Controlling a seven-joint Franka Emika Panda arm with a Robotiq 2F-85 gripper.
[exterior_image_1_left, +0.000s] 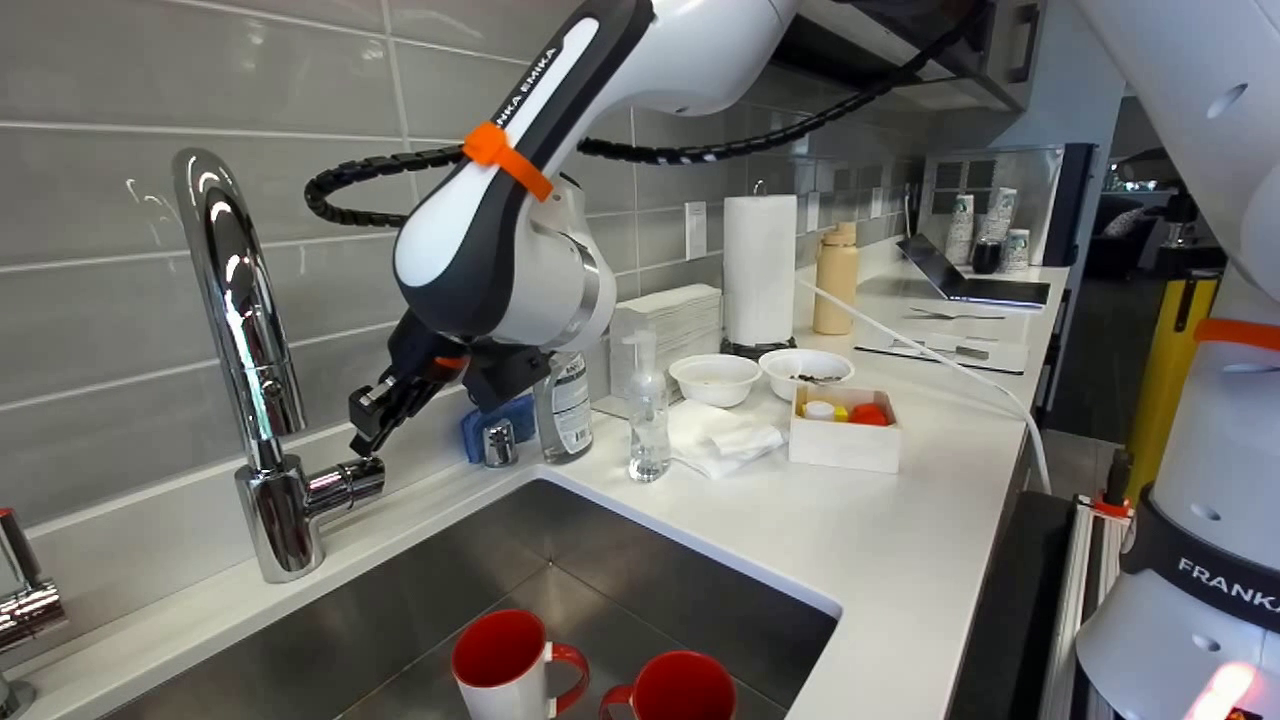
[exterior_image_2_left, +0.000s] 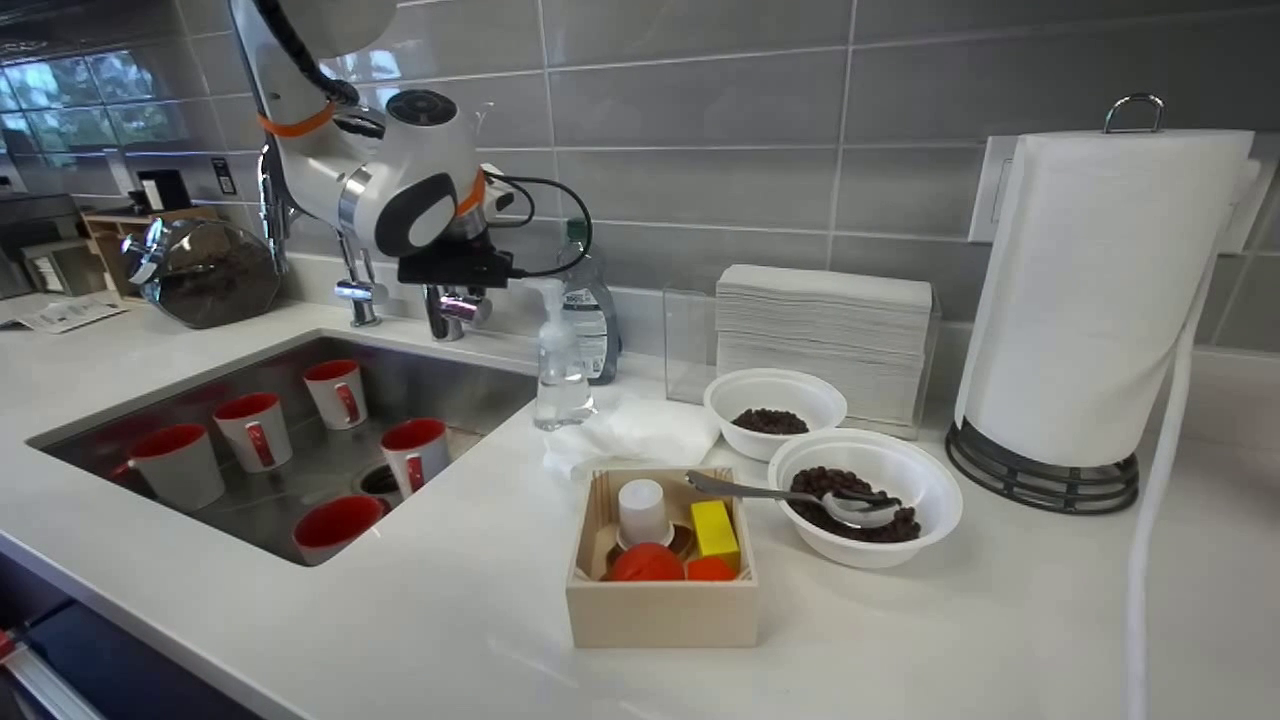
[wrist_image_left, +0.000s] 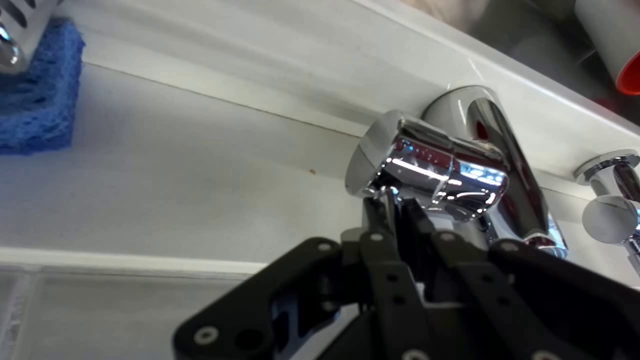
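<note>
A tall chrome faucet stands behind the sink, its side handle pointing right. The fingertips of my gripper are at the outer end of that handle. Close up in the wrist view, the black gripper is shut on the handle's thin metal lever, most of which the fingers cover. The chrome handle body lies just beyond the fingertips. In exterior view 2, the wrist hides the fingertips.
Several red-and-white mugs stand in the sink. A blue sponge, a soap bottle and a clear pump bottle are right of the faucet. Bowls, napkins and a small box occupy the counter farther right.
</note>
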